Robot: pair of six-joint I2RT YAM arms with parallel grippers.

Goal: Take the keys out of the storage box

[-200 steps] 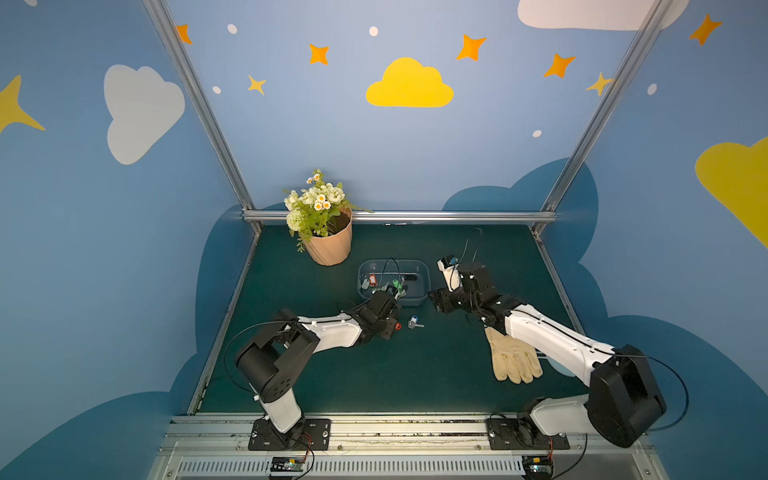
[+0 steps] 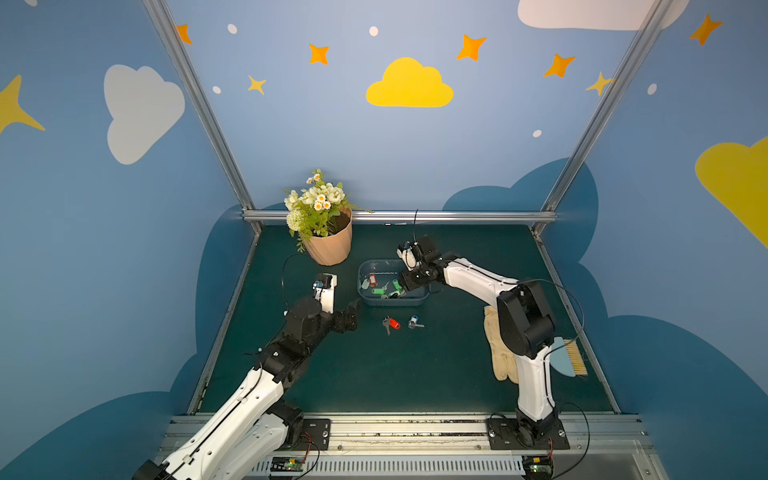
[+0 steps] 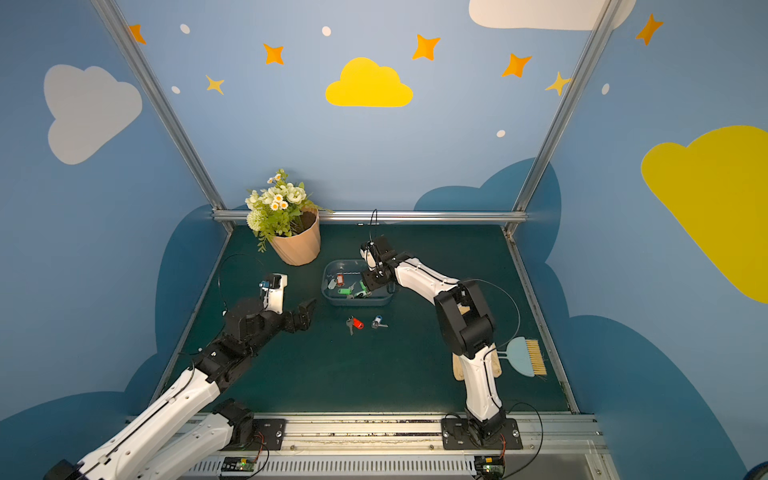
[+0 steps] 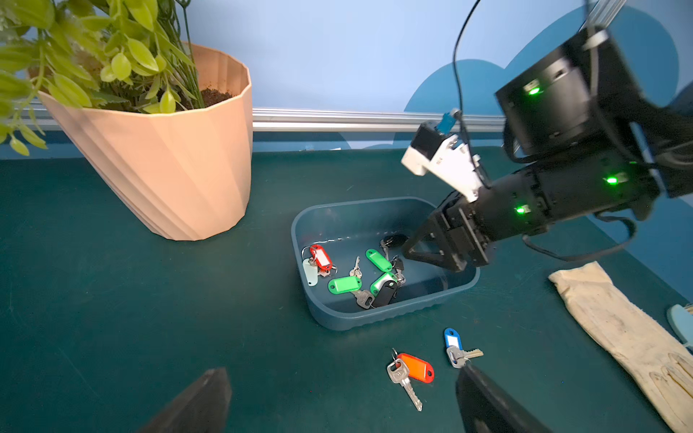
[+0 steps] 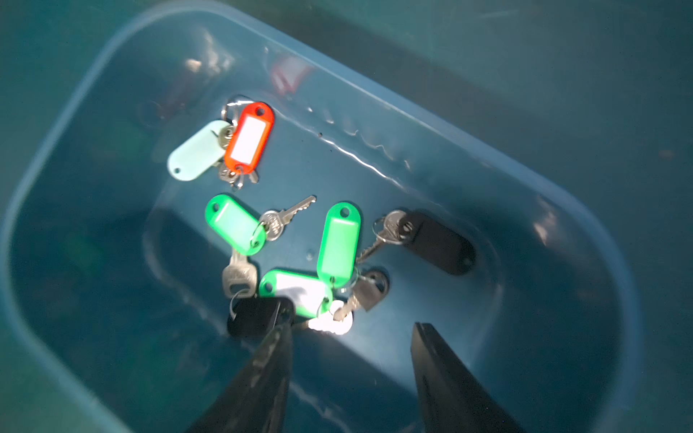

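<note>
The blue storage box holds several keys with tags: a red tag, a pale tag, several green ones and dark ones. My right gripper is over the box's inside, fingers apart with no key held between them. In front of the box lie keys with an orange tag and a blue tag. My left gripper is open and empty, back to the left of those loose keys.
A flower pot stands behind left. A work glove and a brush lie at the right. The near middle of the mat is clear.
My left arm has pulled back leftward from the box. My right arm has swung toward the back and left, bringing its gripper down over the box.
</note>
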